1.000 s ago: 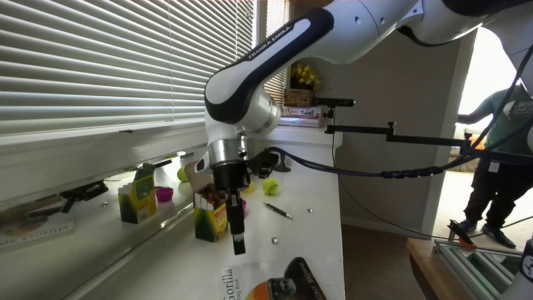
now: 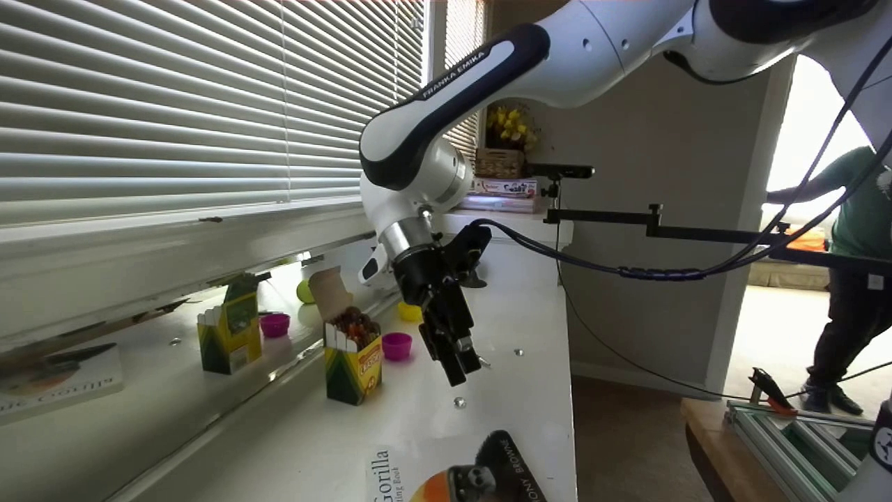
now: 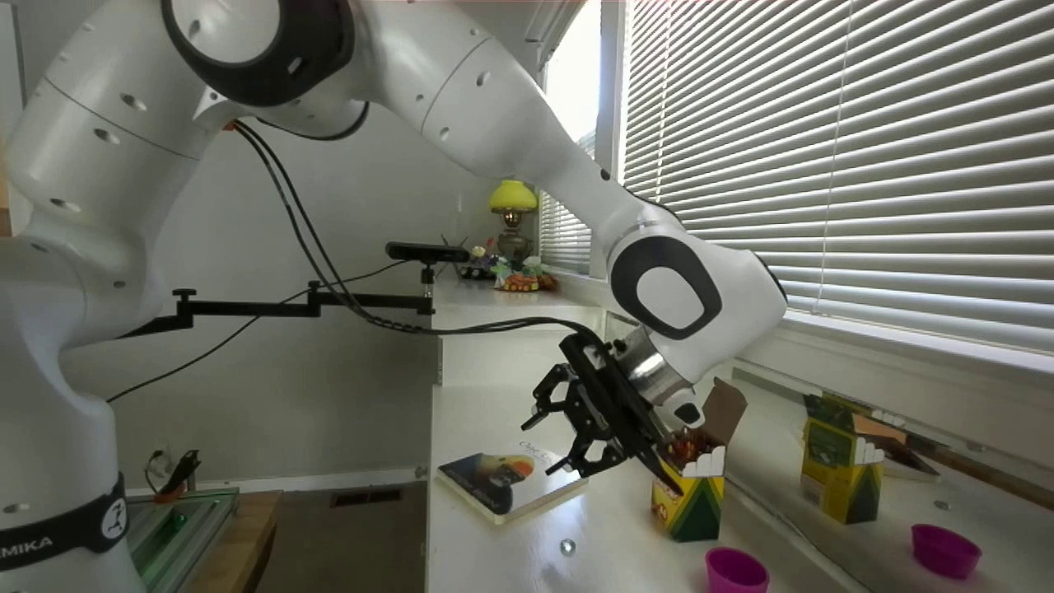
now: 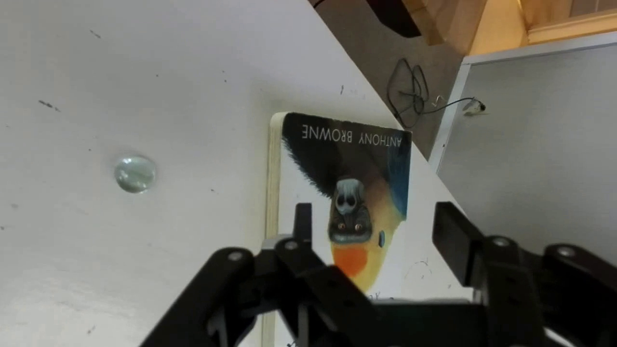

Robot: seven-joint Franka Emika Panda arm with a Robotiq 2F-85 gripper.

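Observation:
My gripper (image 2: pixel 458 372) hangs tilted above the white counter, between the crayon box and the book. In the wrist view its two black fingertips (image 4: pixel 303 222) stand apart, with nothing held between them. Below and beyond that gap lies the book (image 4: pixel 309 159) by Anthony Browne, a gorilla on its cover, flat near the counter's edge. The yellow and green crayon box (image 3: pixel 692 506) stands upright with its lid up, crayons showing inside. Behind the box in exterior view 1 is a magenta cup (image 2: pixel 397 346).
A clear glass bead (image 4: pixel 135 174) lies on open counter beside the book; another small bead (image 2: pixel 518 352) sits farther back. Something yellow (image 2: pixel 410 312) is partly hidden behind the arm. A reflective strip under the window mirrors the box and cup.
The gripper has swung up and to the right in exterior view 1, from pointing straight down to tilted. It now covers the tennis ball and most of the pen; the magenta cup is uncovered.

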